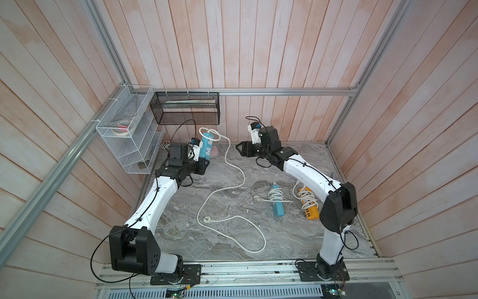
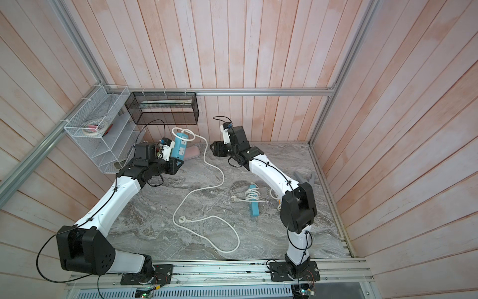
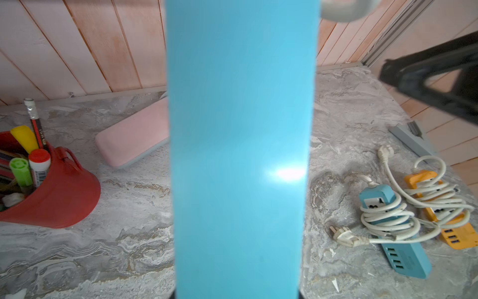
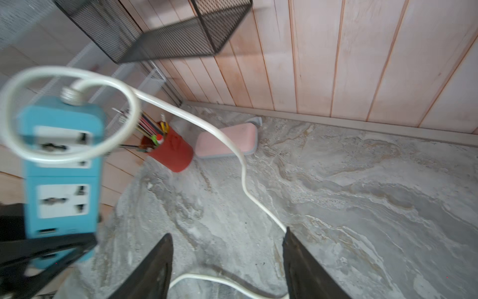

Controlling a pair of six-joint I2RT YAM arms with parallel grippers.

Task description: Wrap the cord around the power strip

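Observation:
A blue power strip (image 4: 62, 172) is held upright above the table, my left gripper (image 1: 201, 166) shut on its lower end. In the left wrist view its plain back (image 3: 239, 149) fills the middle and hides the fingers. From the strip's top the white cord (image 4: 191, 117) makes one loose loop around the upper end, then drops to the table. There it runs in long curves to its plug (image 1: 207, 219). My right gripper hangs in the air to the right of the strip, its fingers (image 4: 149, 266) apart, with the cord visible in the background.
Another blue strip (image 3: 405, 256) and an orange strip (image 3: 460, 234), both with cords wound around them, lie at the right. A red pencil cup (image 3: 74, 194) and a pink case (image 3: 134, 132) stand at the back left, below a black mesh basket (image 1: 185, 119).

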